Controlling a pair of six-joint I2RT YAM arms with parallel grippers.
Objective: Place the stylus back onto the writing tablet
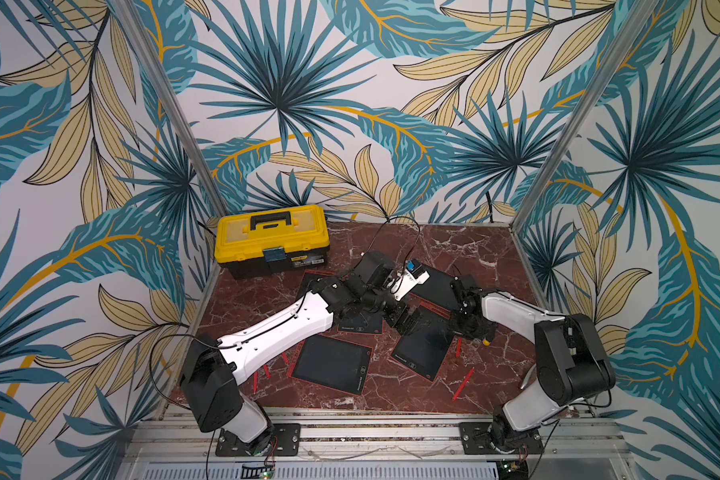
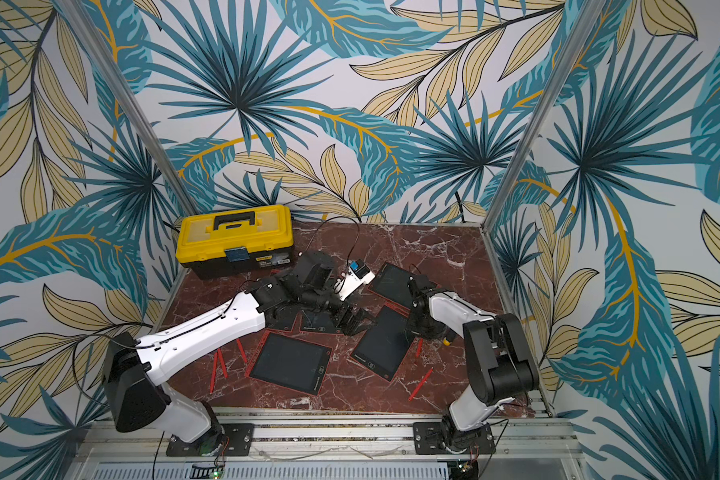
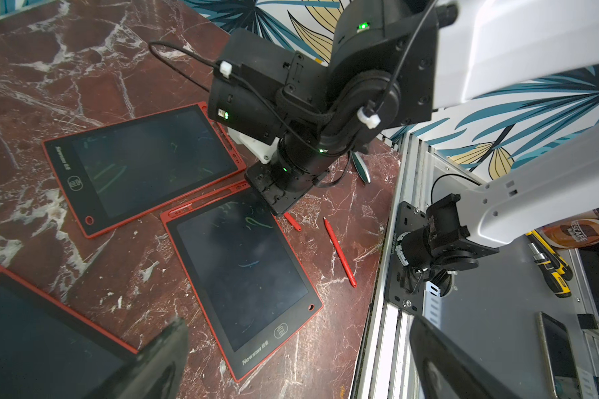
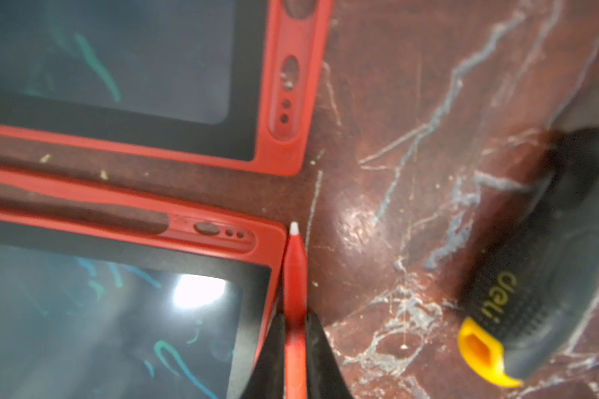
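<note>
In the right wrist view a red stylus [image 4: 295, 272] with a pale tip runs between the fingers of my right gripper, which is shut on it. The stylus lies along the side edge of a red-framed writing tablet [image 4: 213, 226], by the corner of its slotted top rim; whether it touches the frame I cannot tell. The left wrist view shows its red end [image 3: 291, 220] sticking out beside that tablet [image 3: 243, 266]. My left gripper is open with nothing between its fingers, above the tablets. The right fingertips are hidden in the top views.
Another tablet [image 3: 146, 166] sits close behind, and a third [image 1: 332, 364] lies at front left. A loose red stylus [image 1: 462, 384] rests at front right; several more [image 1: 255, 380] lie at left. A black-and-yellow deli tool [image 4: 545, 259] is on the right. The yellow toolbox [image 1: 272, 232] stands back left.
</note>
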